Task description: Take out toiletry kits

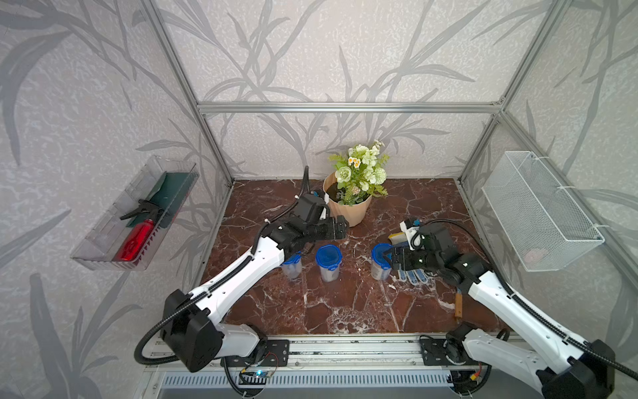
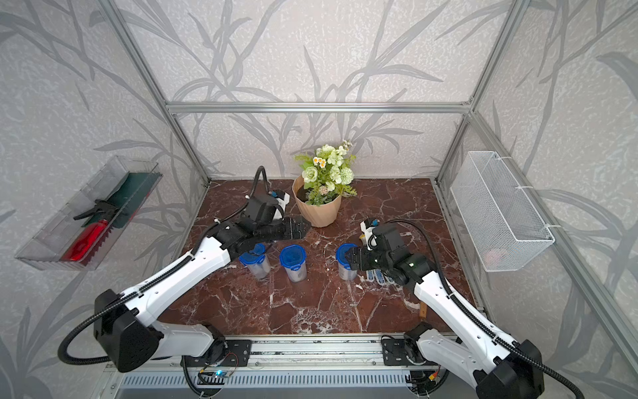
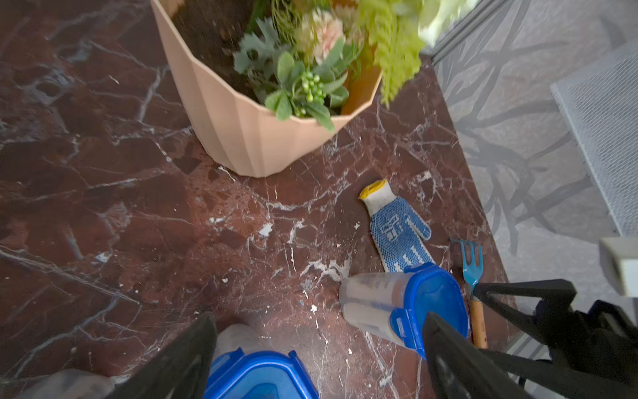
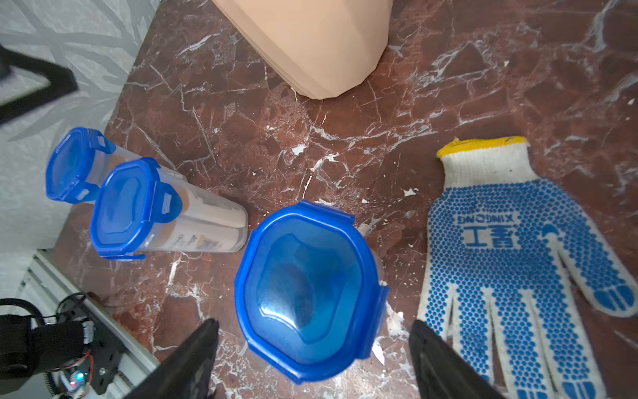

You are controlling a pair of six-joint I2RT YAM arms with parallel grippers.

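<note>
Three clear cups with blue lids stand on the dark red marble table: the left cup (image 2: 258,268), partly covered by my left arm, the middle cup (image 1: 329,262) and the right cup (image 1: 380,271). My right gripper (image 1: 393,258) stands at the right cup's lid (image 4: 309,292); in the right wrist view its fingers (image 4: 192,359) are apart, with the lid in the gap between them. My left gripper (image 1: 340,228) hangs open behind the middle cup, near the pot. In the left wrist view, a lid (image 3: 262,382) shows low between its spread fingers.
A flower pot (image 1: 352,211) stands at the back middle. A blue-white glove (image 4: 505,252) and a small fork (image 3: 473,272) lie at the right. A clear bin (image 1: 99,246) with a red spray bottle hangs left; a white mesh basket (image 1: 541,206) hangs right. The front middle is clear.
</note>
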